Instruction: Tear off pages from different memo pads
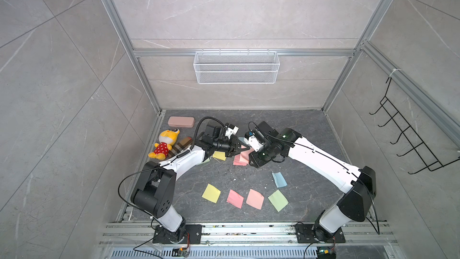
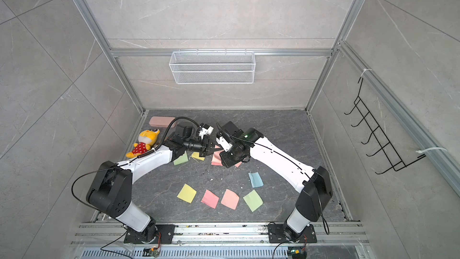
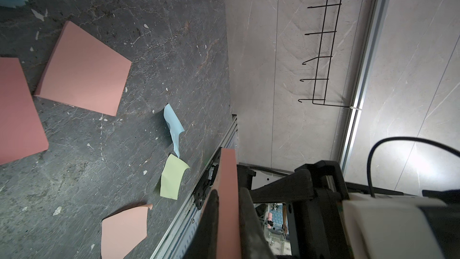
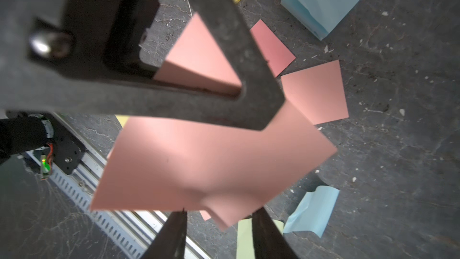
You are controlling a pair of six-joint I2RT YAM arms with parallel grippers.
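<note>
My left gripper is shut on a pink pad, held edge-on between its fingers in the left wrist view and raised above the table. My right gripper is part open at that pad's pink top sheet, which spreads in front of its fingers; the lower corner of the sheet is bent, and whether it is gripped is unclear. Pink pads, a blue pad and a yellow pad lie on the table below.
Loose yellow, pink, green and blue sheets lie along the front and right. A plush toy and pink case stand at the left. The back right of the table is clear.
</note>
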